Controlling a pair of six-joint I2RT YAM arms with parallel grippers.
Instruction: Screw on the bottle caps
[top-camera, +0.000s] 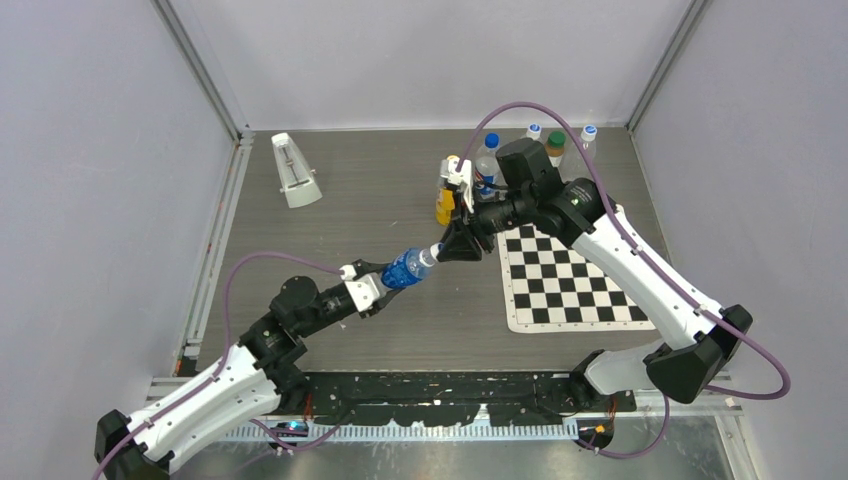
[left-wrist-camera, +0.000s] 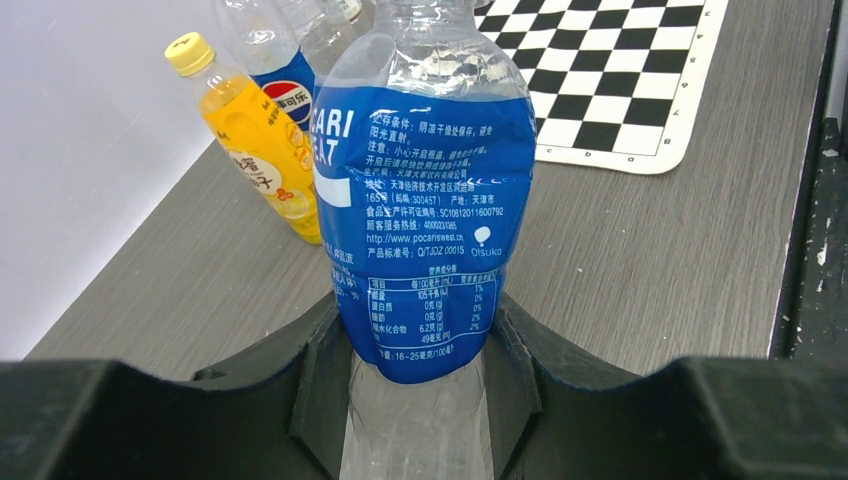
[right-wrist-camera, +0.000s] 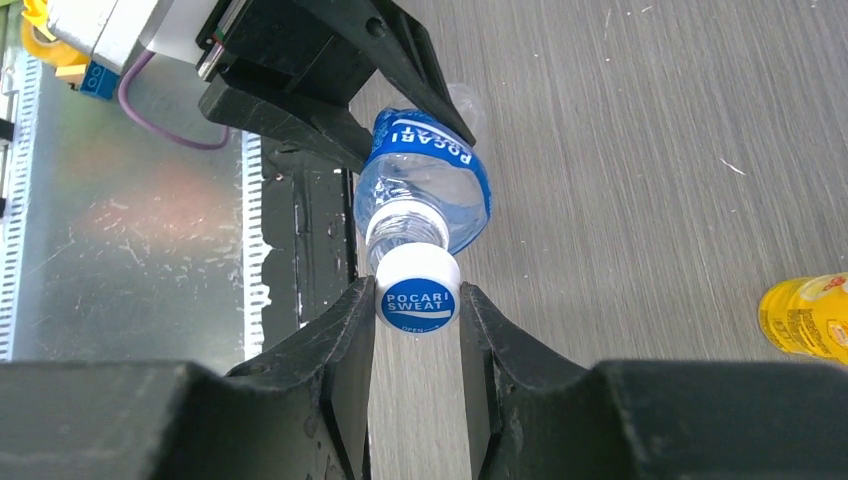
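A Pocari Sweat bottle (top-camera: 405, 268) with blue label (left-wrist-camera: 420, 220) is held tilted in my left gripper, whose fingers are shut on its body, its neck pointing up-right toward the right arm. My right gripper has its fingertips on either side of the white cap (right-wrist-camera: 418, 295) that sits at the bottle's neck; whether the cap is threaded on cannot be told. In the left wrist view the top of the bottle runs out of frame.
Several bottles (top-camera: 487, 150) stand at the back right, including a yellow one (right-wrist-camera: 805, 315). A checkerboard mat (top-camera: 575, 300) lies on the right of the table; a white metronome-shaped object (top-camera: 297, 175) is at the back left. The front middle is clear.
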